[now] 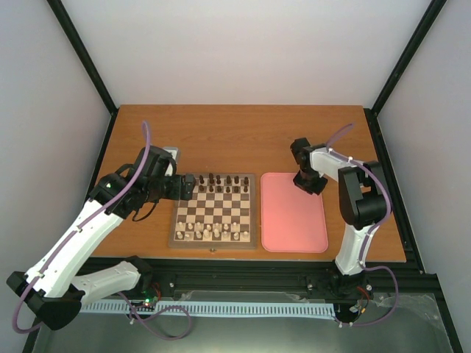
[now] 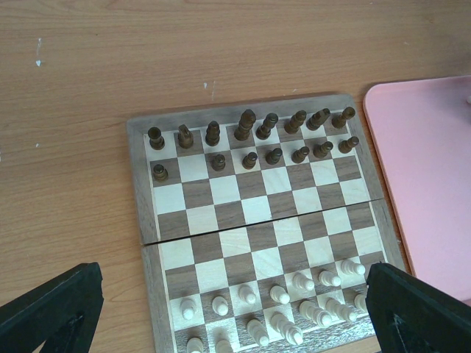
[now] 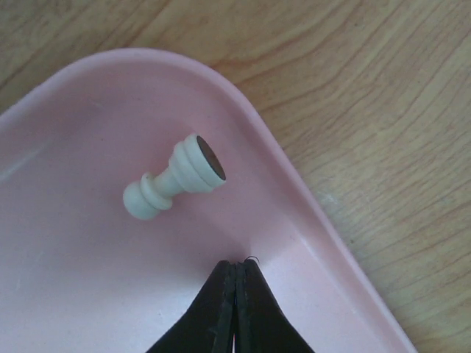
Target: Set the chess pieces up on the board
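In the right wrist view a white pawn (image 3: 184,170) lies on its side near the corner of the pink tray (image 3: 294,180). My right gripper is shut with nothing between its fingers, its tips a short way from the pawn and not touching it. The chess board (image 2: 135,180) fills much of the left wrist view, dark pieces (image 2: 246,123) in two rows at the far side, white pieces (image 2: 283,327) at the near side. My left gripper stands wide open above the board, holding nothing.
In the top view the tray (image 1: 294,220) lies to the right of the board (image 1: 255,213), with a narrow strip of table between them. The wooden table (image 1: 243,140) is bare behind both. Among the dark front-row pawns one square stands empty.
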